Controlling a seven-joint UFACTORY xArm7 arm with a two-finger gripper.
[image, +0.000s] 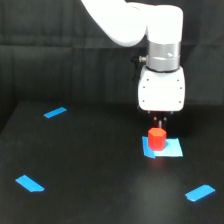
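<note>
A small red block (157, 139) is over the light-blue and white patch (173, 148) on the right side of the dark table. Directly above it is my white gripper (159, 121), pointing down, with its small dark fingers close to the block's top. At this size I cannot tell whether those fingers grip the block or stand apart from it. Whether the block rests on the patch or hangs just above it is also unclear.
Blue tape strips mark the table: one at the back left (55, 112), one at the front left (30, 184), one at the front right (200, 192). The table's left and middle are otherwise clear. A dark curtain (60, 60) hangs behind.
</note>
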